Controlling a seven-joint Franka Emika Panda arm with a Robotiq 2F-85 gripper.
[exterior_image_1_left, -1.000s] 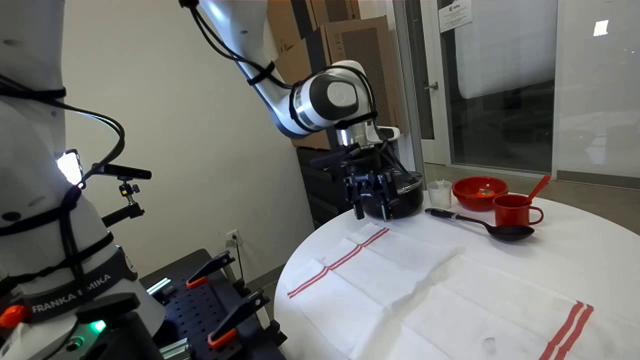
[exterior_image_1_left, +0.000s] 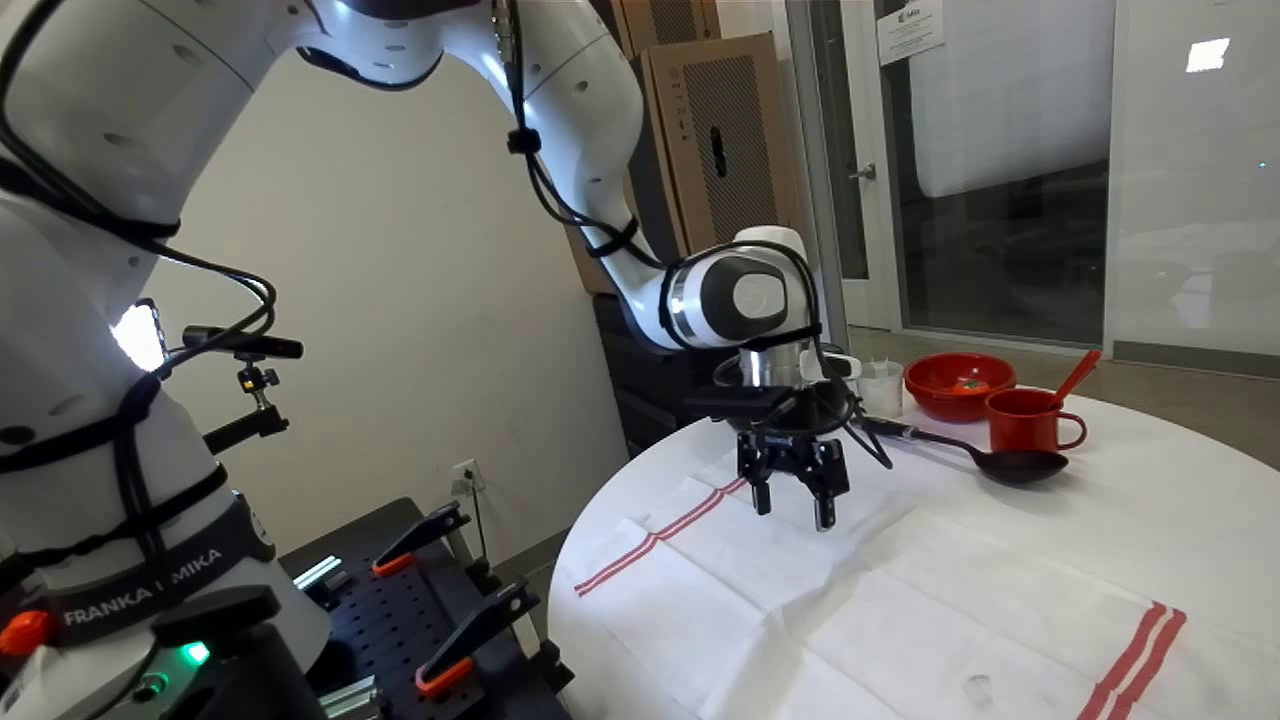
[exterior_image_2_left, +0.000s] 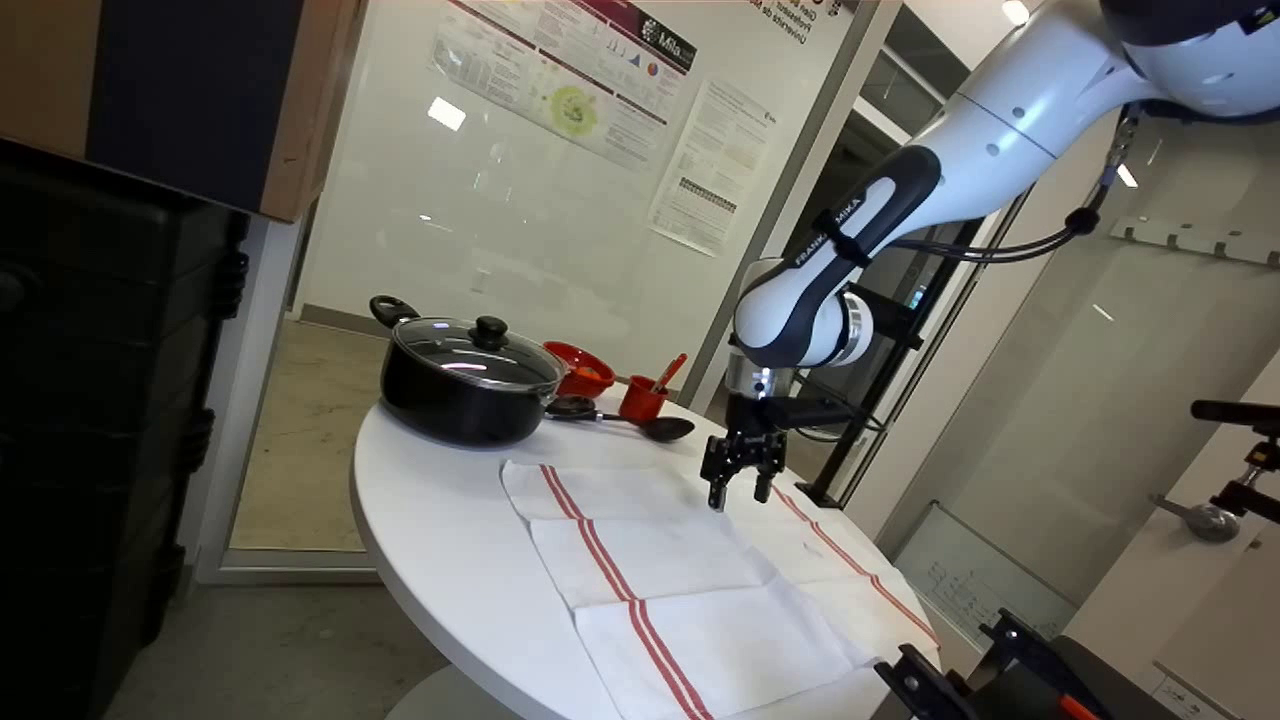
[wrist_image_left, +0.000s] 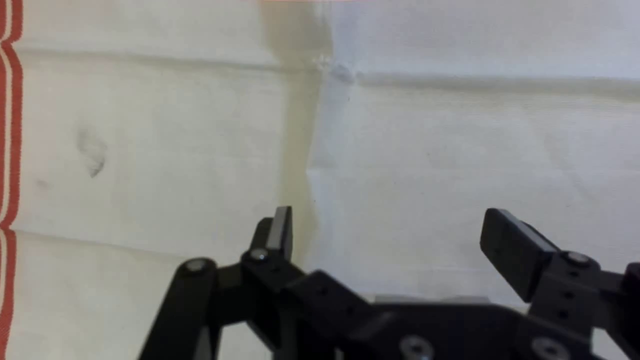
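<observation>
A white towel (exterior_image_1_left: 828, 600) with red stripes near two of its ends lies spread on the round table, creased by folds. Above it hangs my gripper (exterior_image_1_left: 792, 510), fingers pointing down and apart. In the wrist view the gripper is open, with only towel cloth (wrist_image_left: 468, 156) visible beyond the gap. A raised crease runs down the cloth close to the left finger (wrist_image_left: 280, 234). In exterior view 2 the fingertips of the gripper (exterior_image_2_left: 741, 494) appear over the towel (exterior_image_2_left: 684, 558), apart from it as far as I can tell.
Along the table's far side stand a lidded black pot (exterior_image_2_left: 468, 390), a red bowl (exterior_image_1_left: 960, 382), a red mug (exterior_image_1_left: 1026, 422) with a red utensil, and a white cup (exterior_image_1_left: 881, 389). A black ladle (exterior_image_1_left: 1020, 466) lies before them. Bare table (exterior_image_2_left: 420, 504) borders the towel.
In exterior view 1 my gripper has moved right and lower, from beside the black pot to over the towel. It stayed open. The towel looks unmoved.
</observation>
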